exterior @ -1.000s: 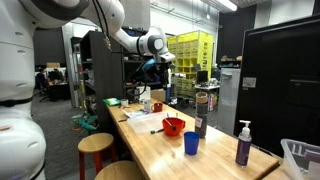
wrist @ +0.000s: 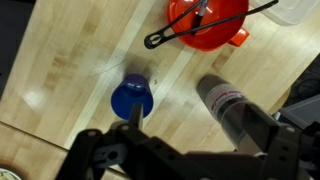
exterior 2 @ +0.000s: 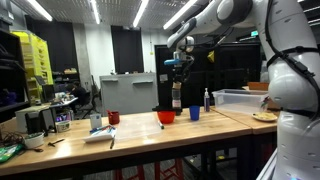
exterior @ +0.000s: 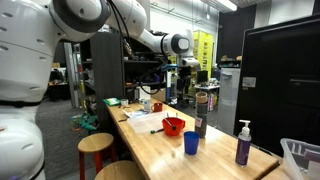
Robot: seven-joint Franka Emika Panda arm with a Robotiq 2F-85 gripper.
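My gripper hangs high above the table, open and with nothing between its fingers. Below it in the wrist view are a blue cup, a tall grey container and a red bowl with dark-handled utensils in it. The blue cup stands nearest the front of these three, the red bowl lies to its left, and the grey container stands behind, as exterior view 1 shows. None of them touches my gripper.
A purple pump bottle stands on the right side of the table, near a clear plastic bin. A red mug, papers and tools lie towards the table's other end. Bare wood is free in front of the bowl.
My arm has swung to the right in exterior view 1, with its gripper end now over the area of the bowl and container. The objects on the table have stayed in place.
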